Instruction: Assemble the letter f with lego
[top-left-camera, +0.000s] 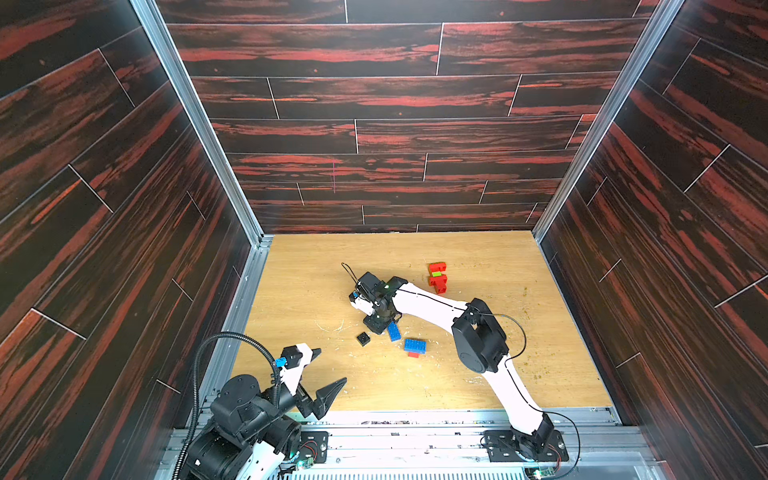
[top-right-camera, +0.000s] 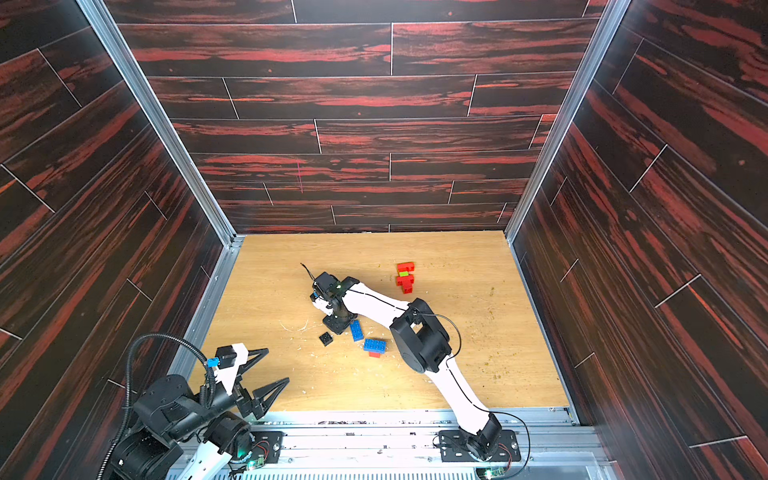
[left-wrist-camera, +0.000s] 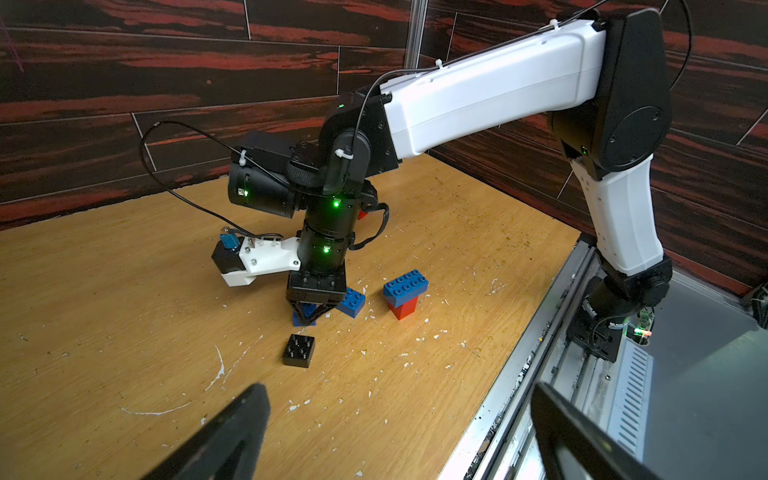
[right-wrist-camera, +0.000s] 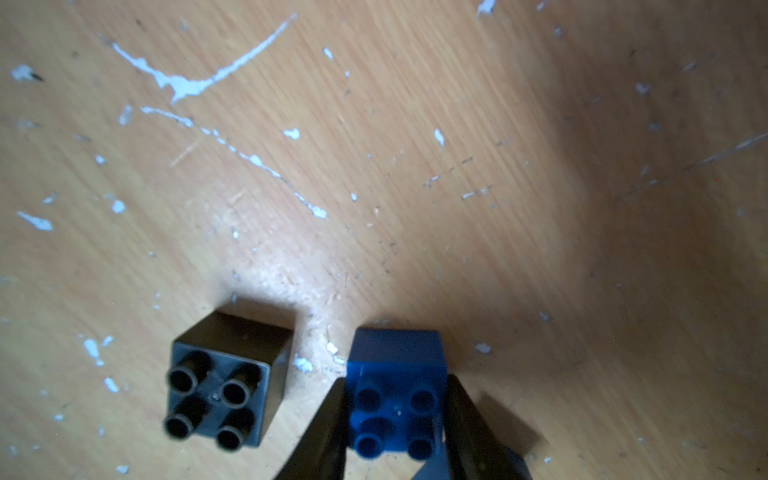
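In the right wrist view, a small blue brick (right-wrist-camera: 397, 352) with its studs facing up stands on the table, between the fingers of my right gripper. The fingers lie close along both its sides; whether they press on it cannot be told. A black brick (right-wrist-camera: 232, 380) stands to the left. A longer blue brick (top-left-camera: 393, 331) lies beside the right gripper. Nearer the front edge, a blue brick (left-wrist-camera: 405, 285) sits on top of a red one (left-wrist-camera: 403, 309). My left gripper (top-left-camera: 330, 366) is open and empty at the front left, well away from the bricks.
Farther back on the table, behind the right forearm (top-left-camera: 429, 306), lies a group of red pieces (top-left-camera: 437, 281) with a green one among them. The right arm spans the middle to the right. Free table (top-left-camera: 296, 296) shows at the back left.
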